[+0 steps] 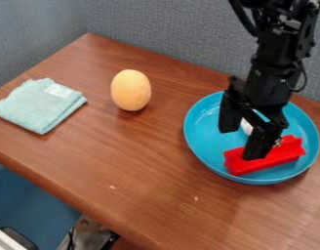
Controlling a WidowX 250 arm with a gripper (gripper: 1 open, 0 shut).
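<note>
My black gripper [242, 131] reaches down over a blue plate [203, 137] at the right of the table, its fingers open. A red bar-shaped object [272, 159] lies on the plate just below and beside the fingertips. A white object [249, 127], mostly hidden behind the gripper, also sits on the plate.
A tan egg-shaped object [130, 90] rests at the upper middle of the wooden table [124, 176]. A folded pale cloth [40, 105] lies at the left edge. The middle and front of the table are clear. A grey wall runs behind.
</note>
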